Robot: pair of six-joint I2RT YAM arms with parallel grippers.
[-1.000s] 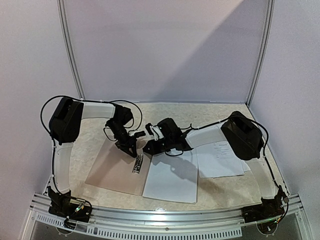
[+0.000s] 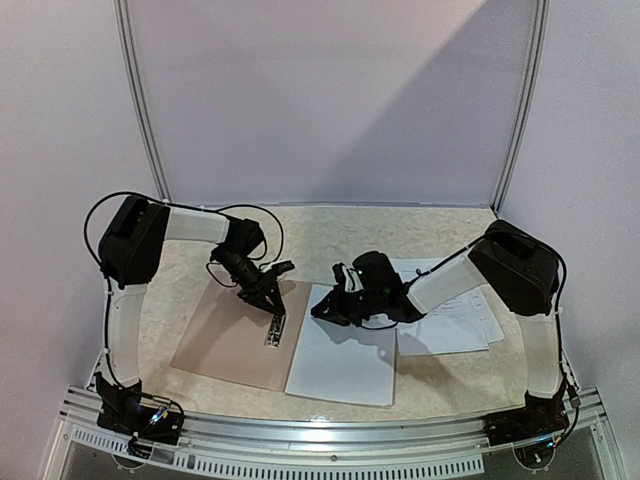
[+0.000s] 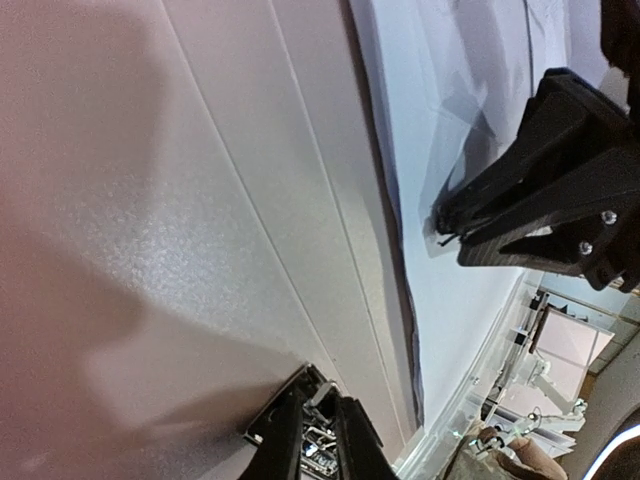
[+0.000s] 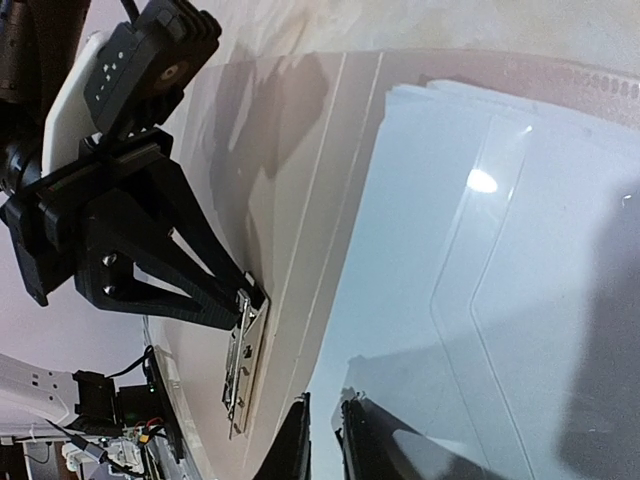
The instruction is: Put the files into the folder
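An open pinkish folder (image 2: 220, 340) lies centre-left, its metal clip (image 2: 274, 331) on the spine side. White sheets (image 2: 340, 365) cover its right half, edge beside the clip. My left gripper (image 2: 276, 306) is down at the clip's upper end; in the left wrist view the clip (image 3: 323, 445) sits under its fingers, which look part open, though a grip on it is unclear. My right gripper (image 2: 320, 314) is low over the sheets' upper left; in the right wrist view its fingertips (image 4: 301, 410) are close together, nothing visible held.
More loose papers (image 2: 445, 330) lie right of the folder, partly under the right arm. Bare table (image 2: 470, 385) shows at the front right and along the back. Walls and a metal rail bound the workspace.
My right gripper has moved right and toward the front over the sheets. My left gripper has shifted slightly near the clip. Folder and clip look unmoved.
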